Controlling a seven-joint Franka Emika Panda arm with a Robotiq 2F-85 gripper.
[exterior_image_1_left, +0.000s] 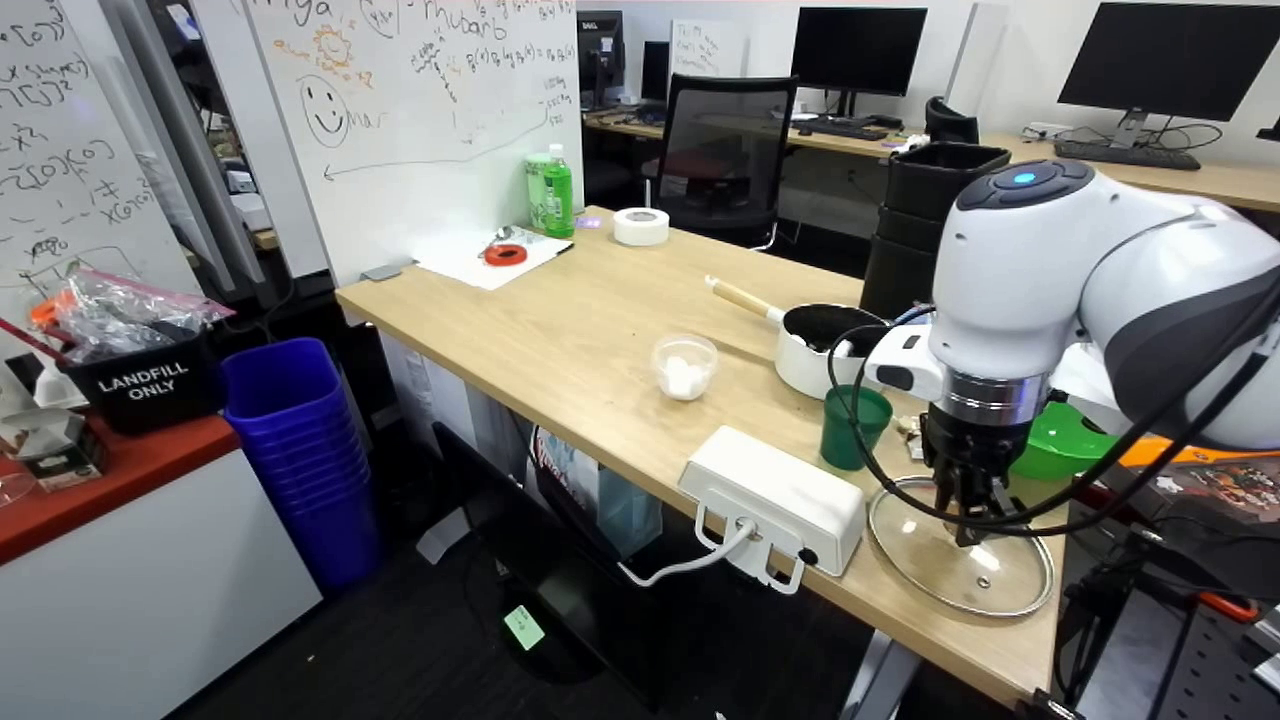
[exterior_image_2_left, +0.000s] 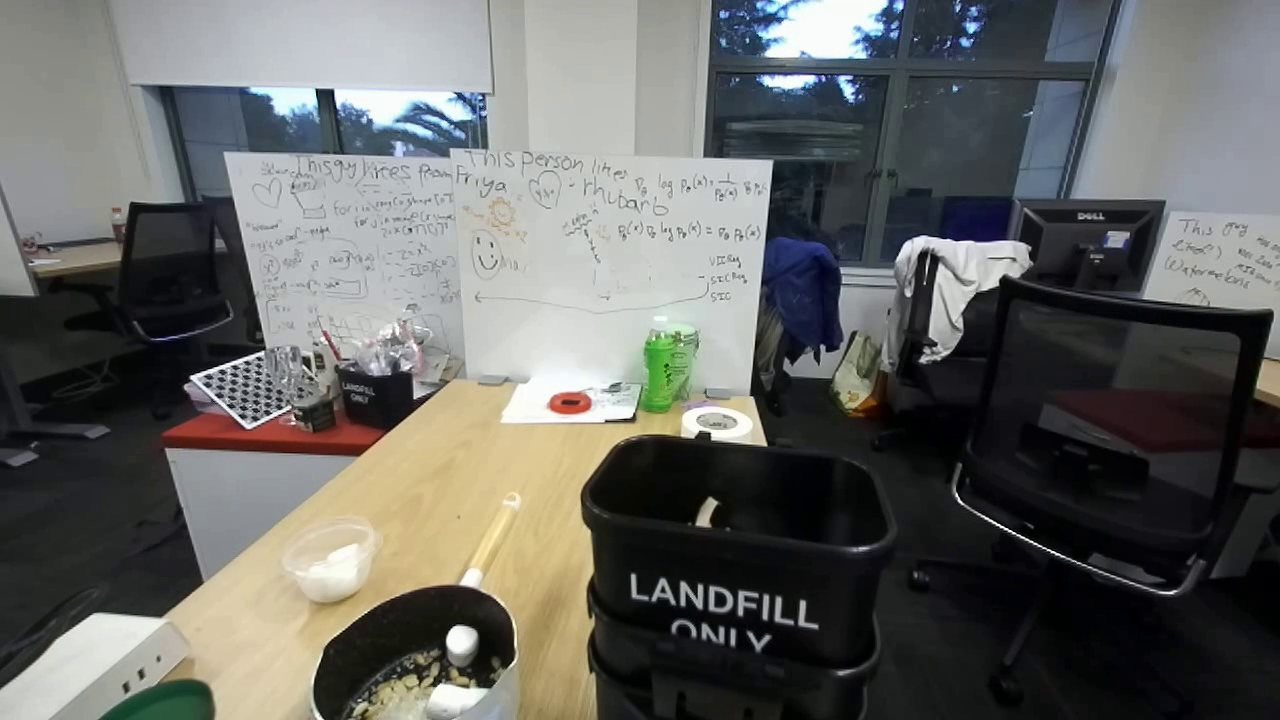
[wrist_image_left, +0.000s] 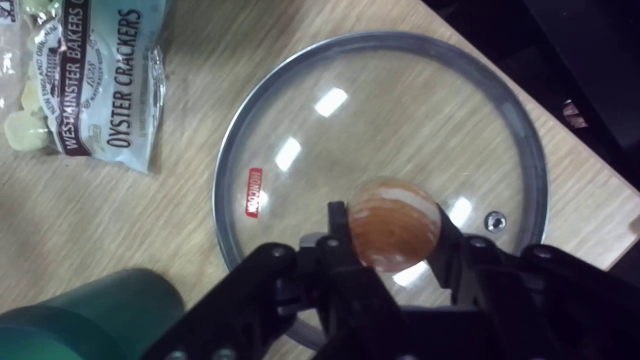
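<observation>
The glass lid (exterior_image_1_left: 921, 556) with its metal rim is near the table's right front corner in exterior view 1. My gripper (exterior_image_1_left: 969, 526) is over its middle, shut on the round wooden knob. In the wrist view the two black fingers flank the brown knob (wrist_image_left: 394, 225), one on each side, with the clear lid (wrist_image_left: 384, 114) spread out beneath. Whether the lid's rim touches the table cannot be told. A white pot (exterior_image_1_left: 801, 364) with a wooden handle stands farther back, uncovered; pale pieces and white lumps lie inside its dark interior (exterior_image_2_left: 408, 672).
A green cup (exterior_image_1_left: 848, 434) and a white power box (exterior_image_1_left: 774, 498) stand left of the lid. An oyster crackers bag (wrist_image_left: 114, 78) lies close by, and a green bowl (exterior_image_1_left: 1060, 442) sits behind the gripper. Black bins (exterior_image_2_left: 738, 576) stand near the pot. The far table holds monitors, keyboards and cables.
</observation>
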